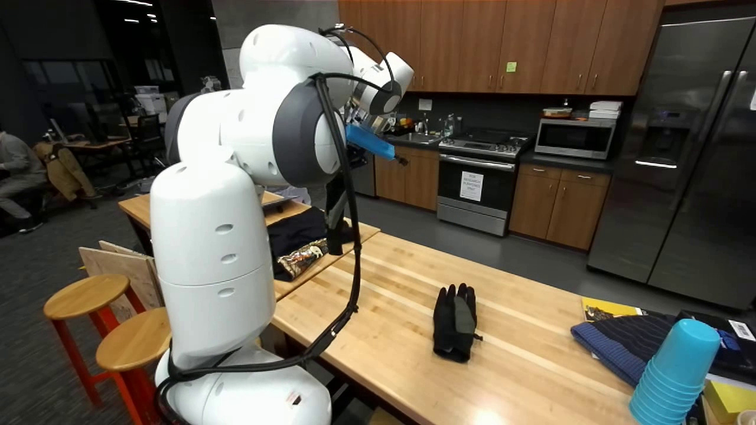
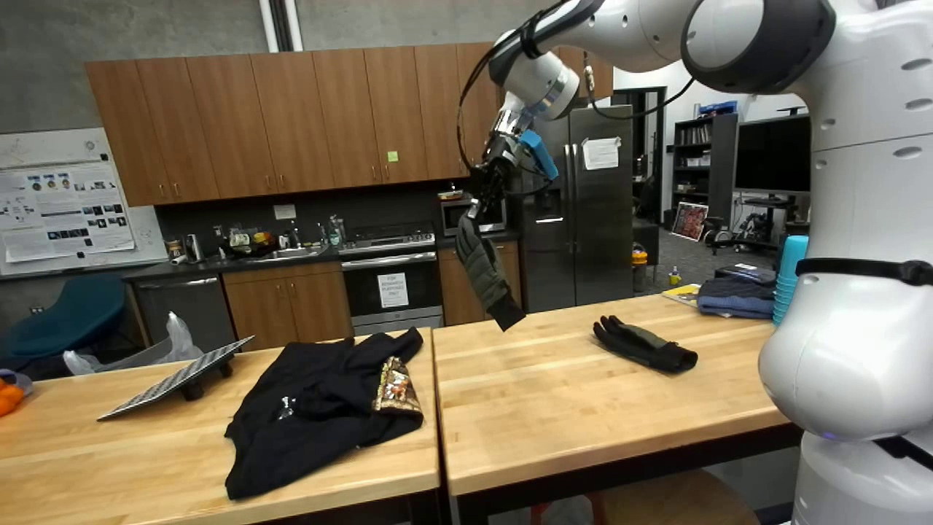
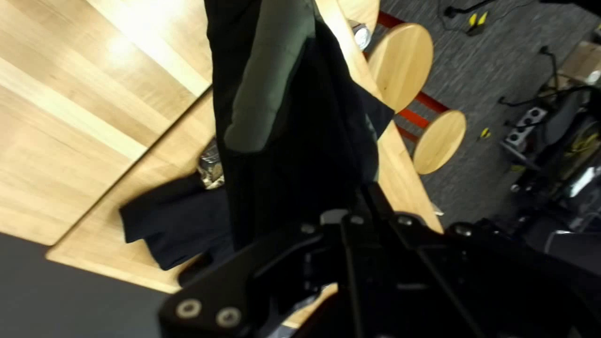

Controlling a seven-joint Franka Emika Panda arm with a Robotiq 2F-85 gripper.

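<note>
A black and grey glove (image 2: 490,275) hangs in the air from my gripper (image 2: 477,208), which is shut on its finger end. Its cuff points down, clear of the table, close to the seam between the two table tops. Seen from the wrist, the held glove (image 3: 293,112) fills the middle, and the fingertips are dark and hard to make out against it. In exterior view 1 the arm hides part of this glove (image 1: 336,219). A second, similar glove (image 1: 454,322) lies flat on the wooden table (image 1: 397,311), well away from the gripper.
A dark garment (image 2: 323,394) with a patterned patch is spread on the other table, beside a tilted grey panel (image 2: 188,376). Stacked blue cups (image 1: 673,375) and a knitted hat (image 1: 623,343) sit at the table's far end. Bare wood surrounds the lying glove.
</note>
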